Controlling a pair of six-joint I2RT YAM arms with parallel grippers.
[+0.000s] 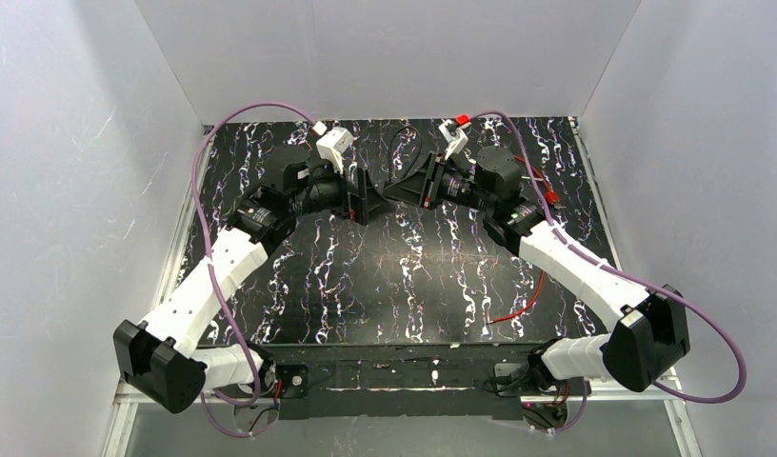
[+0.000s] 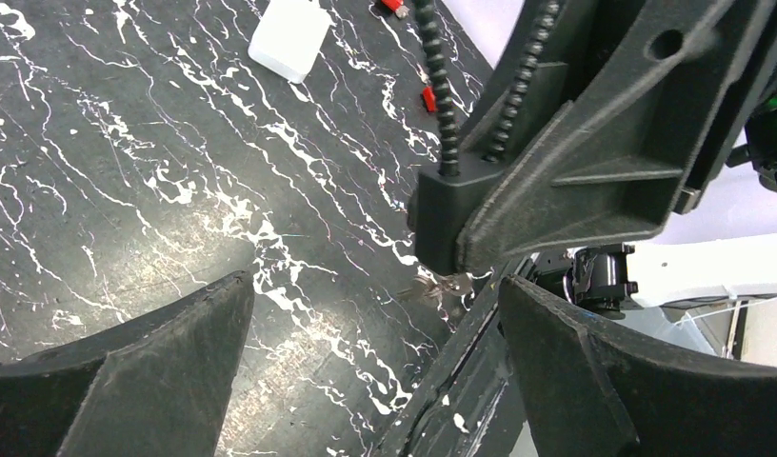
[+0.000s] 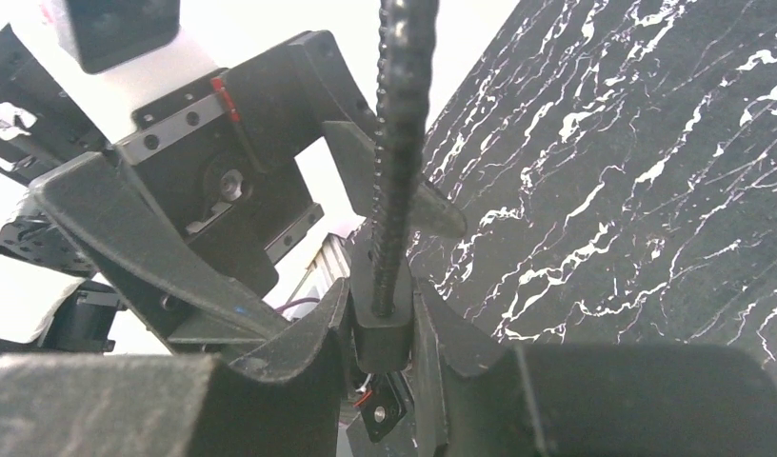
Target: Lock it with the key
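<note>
My right gripper (image 1: 396, 190) is shut on a black lock body (image 3: 383, 343). The lock's dark ribbed cable (image 3: 401, 124) rises from it in a loop. In the left wrist view a small coppery metal piece (image 2: 440, 287), perhaps the key, shows blurred just below the lock end; whether it sits in the lock I cannot tell. My left gripper is open and close to the lock, nothing gripped between its fingers. The right wrist view shows its fingers (image 3: 156, 243) spread at the lock and cable.
A white block (image 2: 289, 40) lies on the dark marbled table. Red pieces (image 1: 552, 196) and a red cable (image 1: 529, 303) lie on the right side. The table's centre front is bare. Both grippers nearly meet, leaving little room between them.
</note>
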